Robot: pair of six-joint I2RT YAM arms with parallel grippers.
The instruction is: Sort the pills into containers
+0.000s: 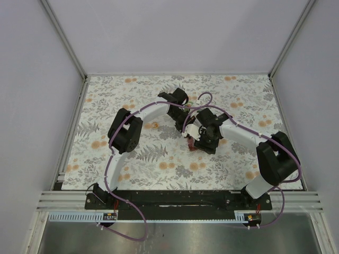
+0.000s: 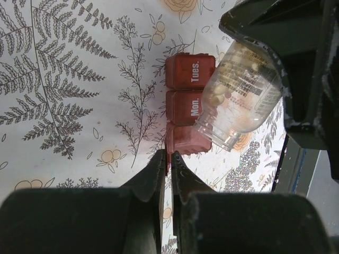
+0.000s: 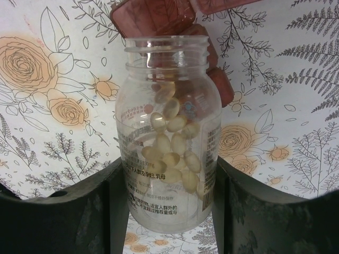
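Observation:
A red pill organizer (image 2: 190, 71) lies on the patterned table, its "Tues." and "Mon." lids shut. The end compartment (image 2: 190, 138) beside "Mon." appears uncovered. In the left wrist view, my left gripper is shut on a thin red edge, seemingly that compartment's raised lid (image 2: 170, 138). My right gripper is shut around a clear bottle (image 3: 168, 143), one finger on each side. Tilted, the bottle has its open mouth over the end compartment. Several pale yellow capsules (image 3: 177, 145) rest inside its body, some nearer the neck. Whether the compartment holds any pill cannot be made out.
Behind the grippers a green and white item (image 1: 188, 105) is partly hidden by the arms. A small orange spot or object (image 1: 154, 125) is left of the left gripper. The front and left of the table (image 1: 143, 169) are clear.

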